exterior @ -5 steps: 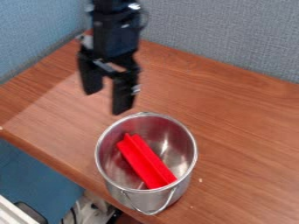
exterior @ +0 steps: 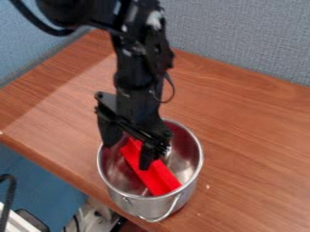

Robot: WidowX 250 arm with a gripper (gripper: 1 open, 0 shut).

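Note:
A silver metal bucket [exterior: 187, 193] stands near the front left edge of the wooden table. Red bars [exterior: 159, 180] lie inside it, running diagonally. My black gripper [exterior: 127, 150] reaches down into the bucket from above, its fingers open, at the upper end of the red bars. The arm hides part of the bucket's back and left rim and the top of the bars.
The wooden table [exterior: 248, 127] is clear to the right and at the back left. Grey-blue padded walls stand behind. Off the table's left edge are a blue surface and some cables.
The gripper has come down and forward from above the back of the table into the bucket, around the red bars' upper end. The bucket has not visibly moved.

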